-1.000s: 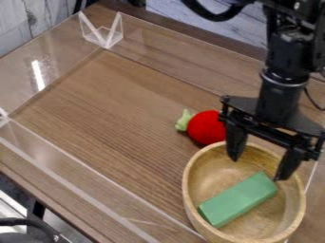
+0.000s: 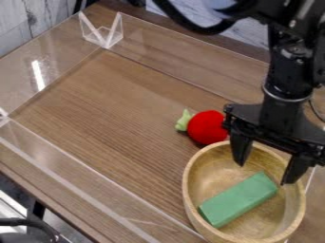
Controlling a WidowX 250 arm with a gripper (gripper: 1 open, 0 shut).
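Observation:
My black gripper point(image 2: 264, 144) hangs open at the right of the camera view, above the rim of a wooden bowl point(image 2: 200, 180), with its fingers apart. In the bowl lies a green block point(image 2: 238, 199). A red object with a green top point(image 2: 207, 128), like a toy vegetable or fruit, lies on the table just left of my gripper, behind the bowl.
The wooden table point(image 2: 102, 114) is clear on the left and centre. A clear plastic item point(image 2: 102, 28) stands at the back left. Black cables show at the bottom-left corner.
The gripper has shifted slightly over the bowl, with small changes in the height and angle of its fingers. The bowl, block and red object have not visibly moved.

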